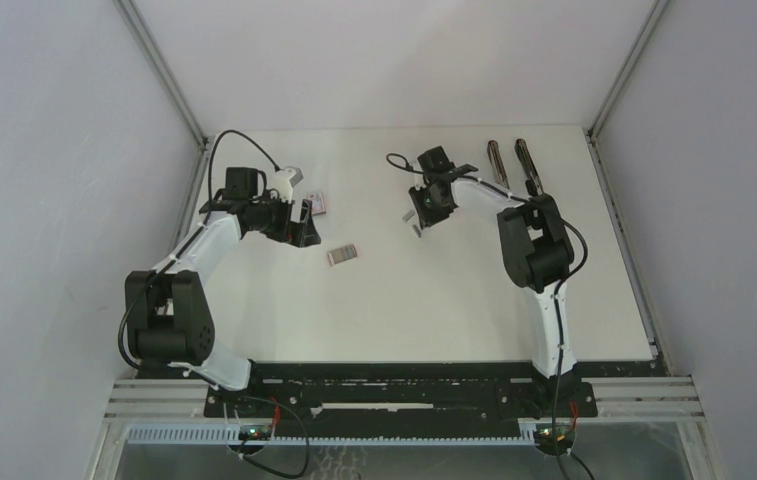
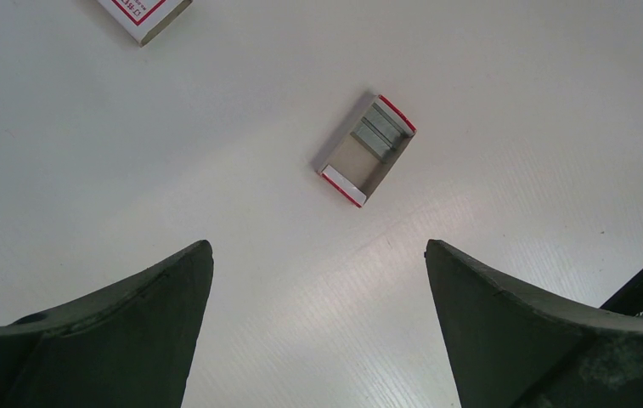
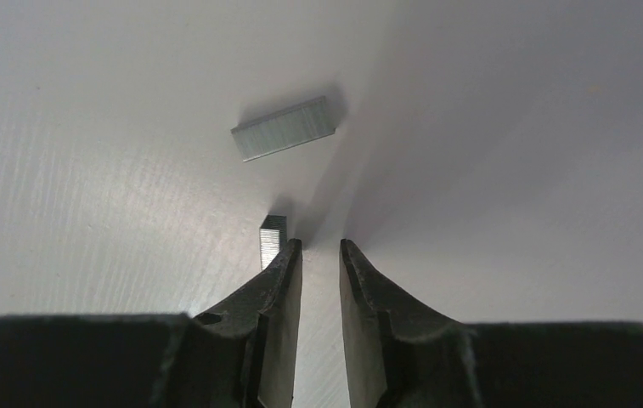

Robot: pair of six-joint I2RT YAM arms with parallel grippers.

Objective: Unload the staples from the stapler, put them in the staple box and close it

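Note:
Two grey staple strips lie loose on the table in the right wrist view. The farther strip (image 3: 285, 129) is flat, while the nearer strip (image 3: 270, 245) lies just left of the left fingertip, partly hidden by that finger. My right gripper is slightly open, with only a narrow empty gap between its fingertips. A small open tray (image 2: 344, 184) with staple strips in one end shows in the left wrist view. Behind it, my left gripper stands wide open and empty. Two dark, long stapler-like objects, one (image 1: 496, 163) left of the other (image 1: 528, 166), lie at the back right.
A white box with red print (image 2: 143, 13) rests near the left gripper, left of the tray. Bare table fills the front middle and the right front. The right arm (image 1: 534, 245) reaches across in front of the dark objects.

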